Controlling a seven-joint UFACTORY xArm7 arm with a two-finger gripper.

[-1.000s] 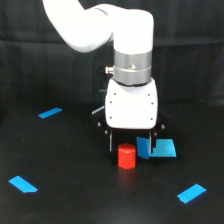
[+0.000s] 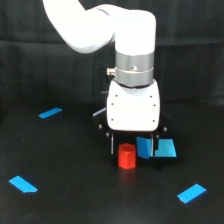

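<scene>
My gripper (image 2: 132,146) points down from its white hand near the middle of the camera view. Its dark fingers look spread apart, one toward each side of the hand, though they are hard to make out against the black background. In front of the hand, low between the fingers as seen from here, stands a small red block (image 2: 127,157). Just right of it is a blue block (image 2: 143,148), its top showing just below the hand. Whether either block touches a finger cannot be told.
A flat light-blue patch (image 2: 165,148) lies right of the blocks. Further blue strips mark the dark table at the back left (image 2: 50,113), front left (image 2: 22,184) and front right (image 2: 191,193). The front middle of the table is clear.
The arm and hand have shifted very slightly to the right. Both blocks appear to be in the same places.
</scene>
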